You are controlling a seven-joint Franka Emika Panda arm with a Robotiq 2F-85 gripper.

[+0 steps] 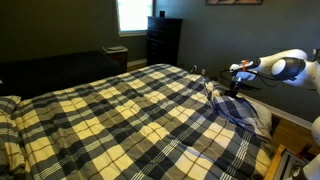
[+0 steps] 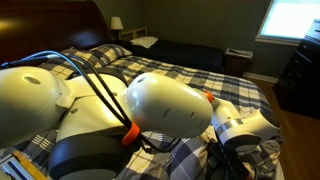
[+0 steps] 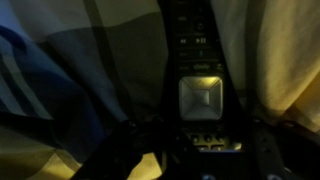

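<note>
A dark remote control (image 3: 198, 55) with several small buttons and a pale square pad runs down the middle of the wrist view. My gripper is shut on its near end, the dark fingers on either side of it. Folded plaid cloth lies below and around the remote. In exterior view 1 the gripper (image 1: 236, 88) is small and dark, at the bed's far right edge beside bunched bedding; the remote cannot be made out there. My white arm (image 2: 170, 110) hides much of the bed in exterior view 2.
A blue, black and white plaid blanket (image 1: 130, 120) covers the bed, mostly flat in its middle and rumpled (image 1: 232, 112) at the right. A dark dresser (image 1: 163, 42) stands by the far wall. At the back of exterior view 2 is a lamp (image 2: 116, 24).
</note>
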